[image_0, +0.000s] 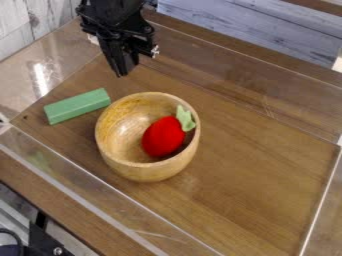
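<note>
My gripper (123, 55) hangs over the back left of the table, above and behind a wooden bowl (118, 150). The bowl holds a red strawberry-like object (162, 137) with a green top. A green block (76, 106) lies left of the bowl. The gripper is dark and small in view, so I cannot tell how far its fingers are parted; nothing shows held in it.
The wooden table (254, 160) is bare to the right and front of the bowl. Raised edges run along its left and right sides, with dark cables at the lower left.
</note>
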